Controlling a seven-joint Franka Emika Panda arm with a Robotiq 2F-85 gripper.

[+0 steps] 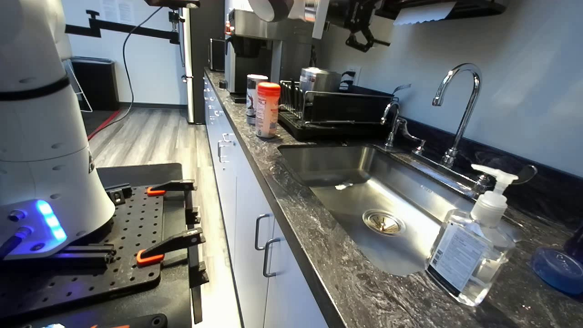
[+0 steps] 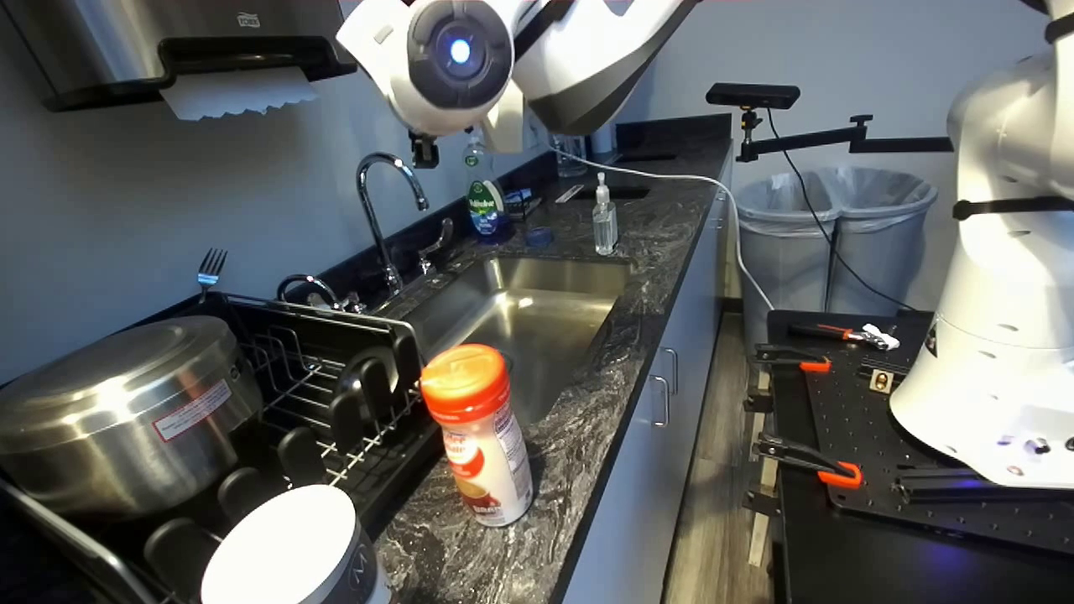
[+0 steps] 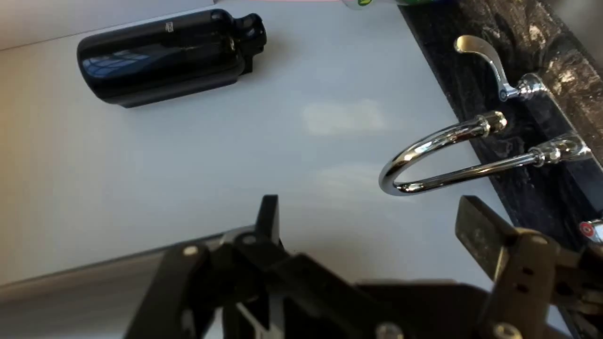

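Observation:
High above the counter, close to the back wall, my gripper points sideways from the arm's end toward the wall, under the level of the paper dispenser. In the wrist view the gripper is open, its two fingers wide apart with only white wall behind the gap. The chrome faucet shows beyond the right finger, apart from it. On the counter stand a red-lidded creamer bottle, a clear pump bottle and a green-labelled dish soap bottle. The sink holds a small white scrap.
A dish rack with a metal pot sits beside the sink. The paper dispenser and a black soap dispenser are fixed to the wall. A white cable crosses the far counter. The counter's front strip is clear between the sink and the edge.

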